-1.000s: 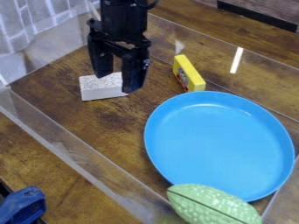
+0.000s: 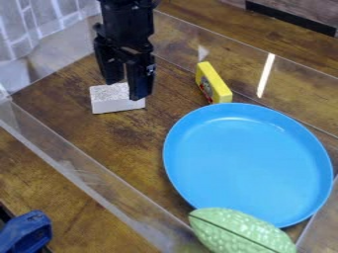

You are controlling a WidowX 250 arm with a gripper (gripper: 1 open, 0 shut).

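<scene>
The black gripper [image 2: 125, 69] hangs over a white speckled block [image 2: 118, 100] at the upper left of the wooden tray floor, its fingers open just above the block. A yellow box [image 2: 212, 82] lies to the right of it. A large blue plate [image 2: 246, 163] fills the lower right.
A pale green bumpy object [image 2: 242, 232] sits at the bottom edge below the plate. A blue item [image 2: 24, 233] lies outside the clear wall at lower left. Bare wood lies left of the plate.
The gripper has shifted slightly left and up. The block and other objects look unmoved.
</scene>
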